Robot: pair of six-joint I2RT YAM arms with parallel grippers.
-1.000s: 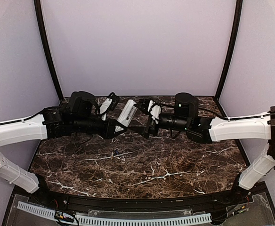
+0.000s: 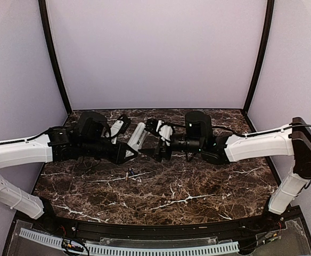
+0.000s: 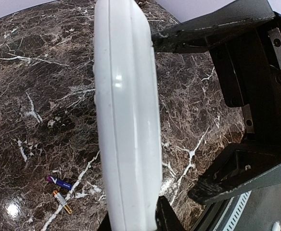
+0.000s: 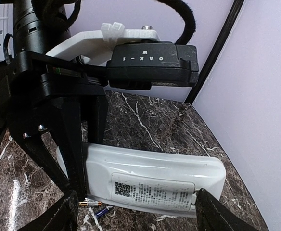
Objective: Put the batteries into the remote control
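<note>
Held in the air at mid-table is the white remote control [image 2: 138,136], tilted, with my left gripper [image 2: 128,152] shut on one end of it. In the right wrist view the remote [image 4: 152,163] spans the middle, its labelled side facing that camera. My right gripper stands open around the remote's free part, one finger towards each end; contact cannot be made out. Two batteries lie on the table below: a purple one [image 3: 59,182] and an orange-and-white one [image 3: 62,202]. Whether the battery compartment is open does not show.
The dark marbled table [image 2: 187,186] is clear apart from the batteries. Both arms face each other closely above its middle. Pale walls [image 2: 161,53] enclose the back and sides, and a perforated metal strip [image 2: 161,249] runs along the front.
My right gripper has moved left, closer to the remote. The left gripper and the remote have shifted slightly left and down in the top view. The batteries lie unmoved.
</note>
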